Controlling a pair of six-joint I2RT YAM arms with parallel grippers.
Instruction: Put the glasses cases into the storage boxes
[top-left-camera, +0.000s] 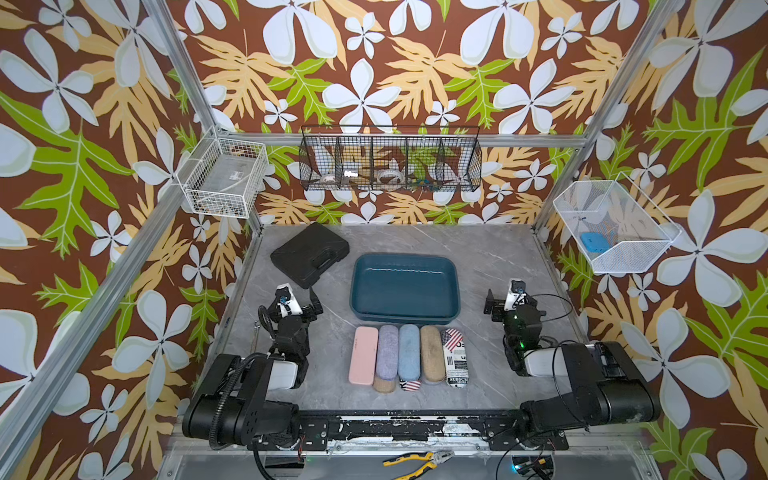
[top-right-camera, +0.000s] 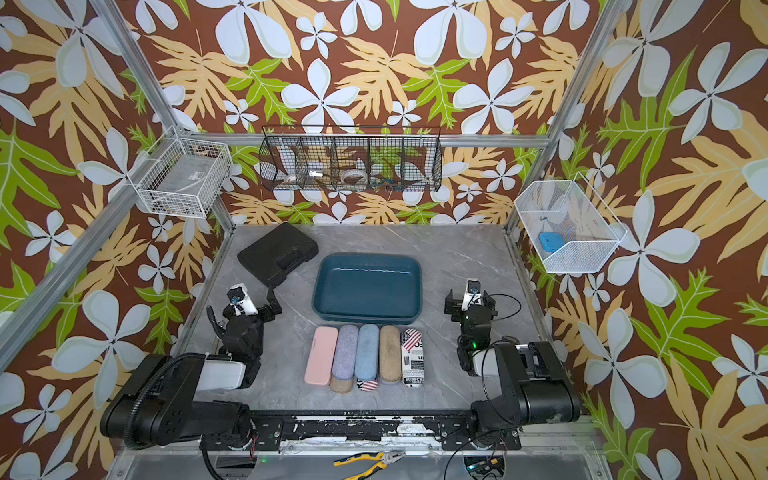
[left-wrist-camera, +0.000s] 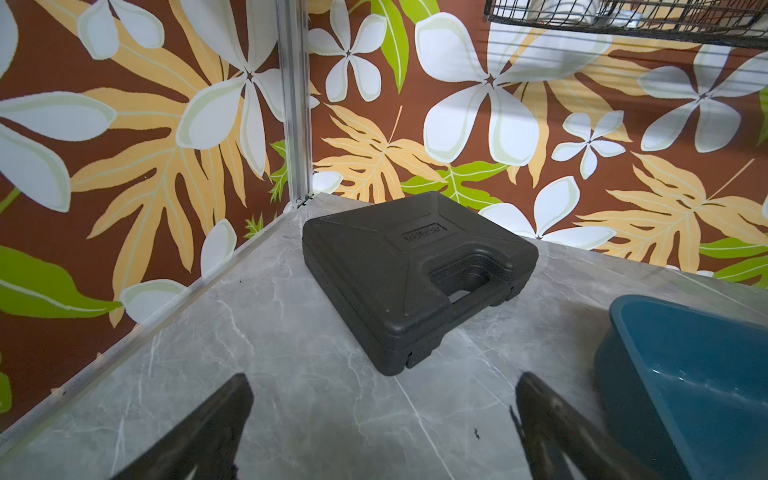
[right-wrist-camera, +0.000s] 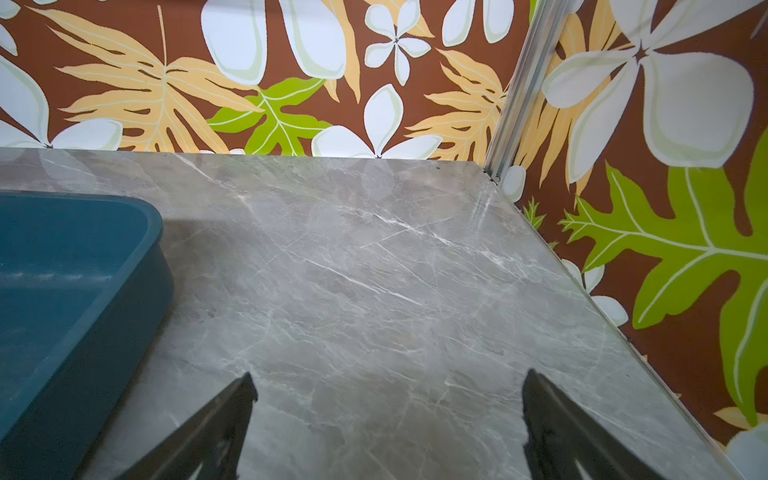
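Several glasses cases lie in a row at the table's front: pink (top-left-camera: 362, 354), lavender (top-left-camera: 386, 352), blue (top-left-camera: 409, 352), tan (top-left-camera: 433, 353) and a printed one (top-left-camera: 456, 361). Behind them sits an empty teal tray (top-left-camera: 404, 284). My left gripper stands open left of the cases, facing a black plastic case (left-wrist-camera: 408, 264) at the back left. My right gripper is open over bare table right of the tray. Neither holds anything.
A white wire basket (top-left-camera: 224, 204) hangs at left, a black divided wire basket (top-left-camera: 389, 140) at the back, a white mesh basket (top-left-camera: 612, 256) with a blue item at right. The table's back right is clear. Pliers (top-left-camera: 416, 460) lie beyond the front edge.
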